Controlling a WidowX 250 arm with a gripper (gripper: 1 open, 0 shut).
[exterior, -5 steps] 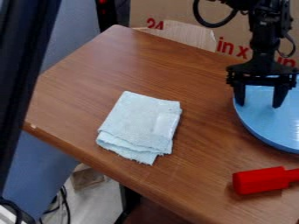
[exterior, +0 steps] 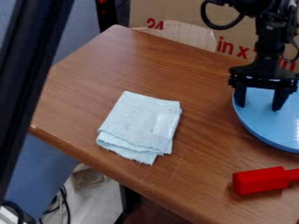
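My gripper (exterior: pixel 258 94) is at the right edge of the view, black, low over a blue plate (exterior: pixel 275 127) with its fingers apart and nothing visible between them. A folded pale blue cloth (exterior: pixel 142 124) lies on the middle of the wooden table (exterior: pixel 128 61). A red object with a handle (exterior: pixel 261 180), cut off by the right edge, lies near the lower right.
A cardboard box (exterior: pixel 187 17) with red print stands behind the table. The table top left of and behind the cloth is clear. Its left edge drops to a floor with cables (exterior: pixel 65 201). A dark post runs along the left of the view.
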